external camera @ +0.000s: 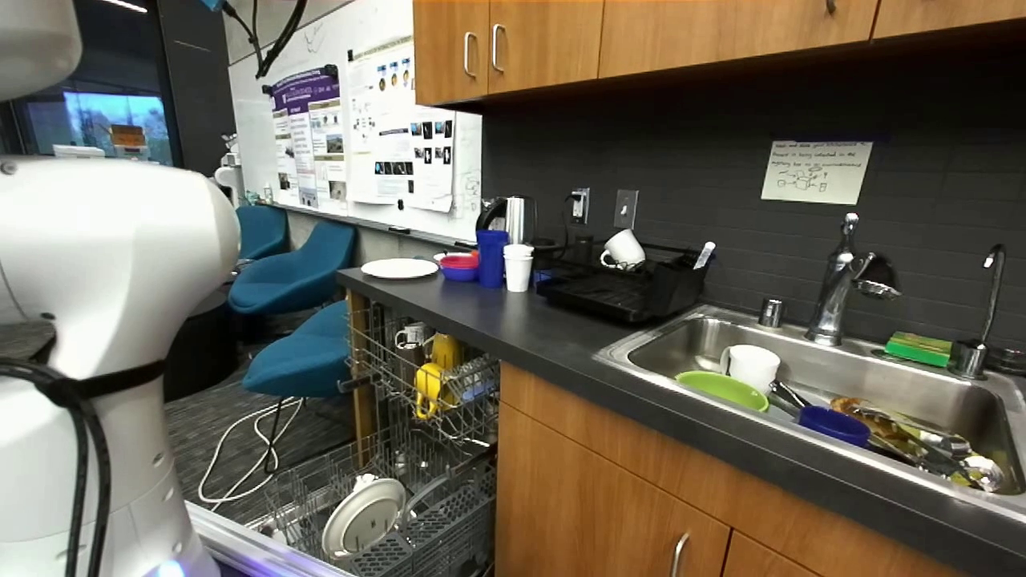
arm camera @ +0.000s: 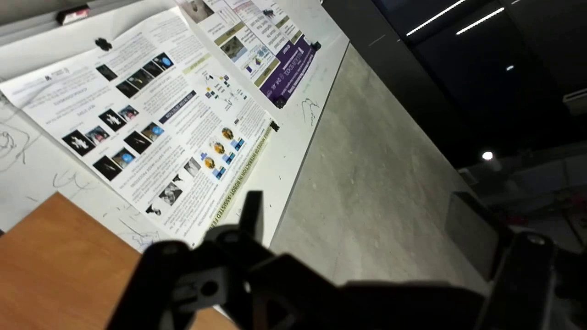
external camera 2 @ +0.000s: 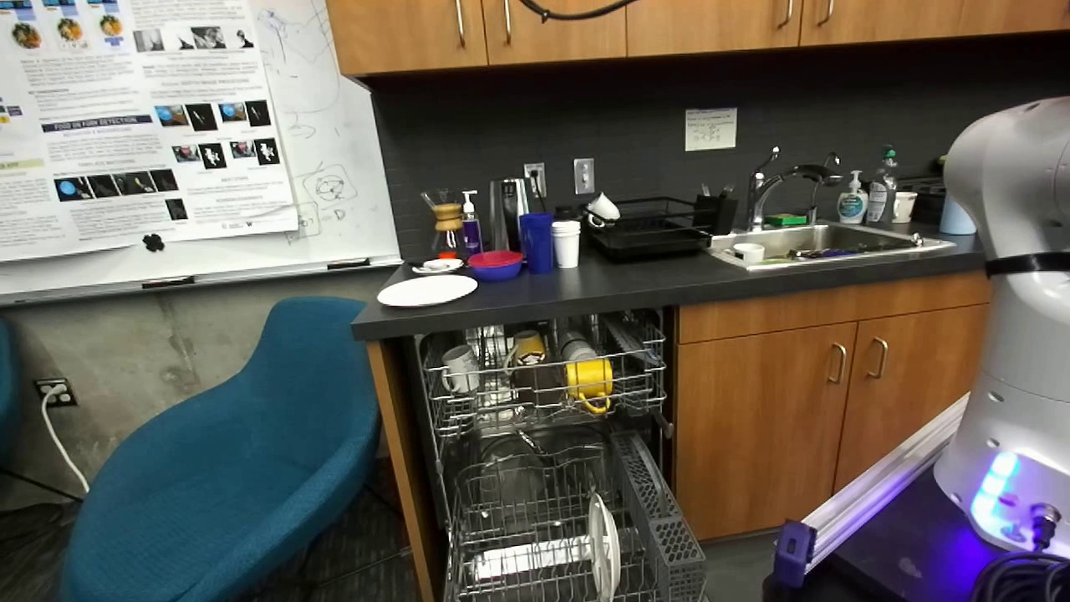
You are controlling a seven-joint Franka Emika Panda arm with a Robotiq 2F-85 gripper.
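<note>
In the wrist view my gripper is open and empty, its dark fingers (arm camera: 252,215) wide apart. It is raised high, facing the whiteboard, posters and bare wall. Neither exterior view shows the fingers. The dishwasher's pulled-out upper rack (external camera 2: 471,405) carries a yellow mug (external camera 2: 588,378) and a grey-white mug (external camera 2: 461,369), with other cups behind. A white plate (external camera: 365,516) stands on edge in the lower rack (external camera 2: 501,527). Inside the sink (external camera: 664,362) are a white mug (external camera: 753,367), a green bowl (external camera: 723,386), a blue bowl (external camera: 833,424) and several utensils.
A white plate (external camera 2: 427,291), red and blue bowls (external camera 2: 496,265), a blue cup (external camera 2: 538,244) and white cups (external camera 2: 566,245) stand on the counter. The black drying rack (external camera 2: 652,236) holds a tipped mug. Wooden cabinets (external camera: 539,43) overhang the counter, whose front middle is clear.
</note>
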